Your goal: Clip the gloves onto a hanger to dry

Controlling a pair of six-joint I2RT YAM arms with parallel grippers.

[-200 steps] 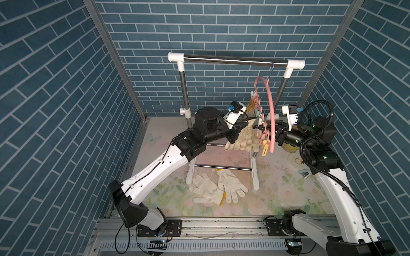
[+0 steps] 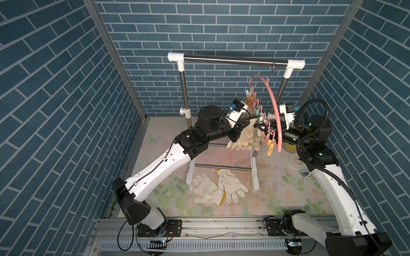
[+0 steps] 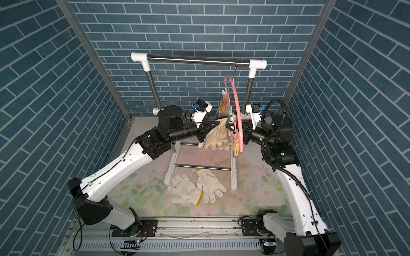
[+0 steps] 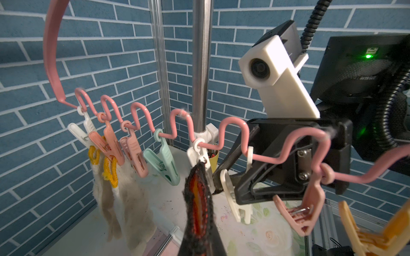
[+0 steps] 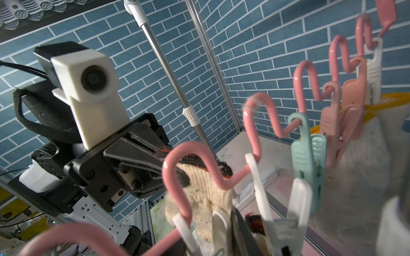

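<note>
My left gripper (image 2: 247, 121) is shut on the cuff of a cream glove (image 5: 198, 192), which hangs below its fingers beside the pink hanger (image 2: 274, 106). Opposite it, my right gripper (image 2: 261, 125) reaches in among the middle clips from the other side. In the right wrist view its dark fingers (image 5: 240, 234) show close to a white clip (image 5: 277, 213); whether they squeeze a clip is hidden. More glove fabric (image 4: 130, 209) with yellow cuffs hangs from the far-end clips. Two white gloves (image 2: 207, 188) lie flat on the table.
The hanger is hooked on a metal rail (image 2: 235, 60) on white-jointed posts. A green clip (image 4: 164, 164), a pink clip (image 4: 303, 209) and a yellow clip (image 2: 270, 147) hang without gloves. The floral table (image 2: 286, 196) is clear at front right.
The hanger has turned, its near end swinging right and its far end left. My left gripper has shifted slightly right with the glove, while the right arm has moved a little left.
</note>
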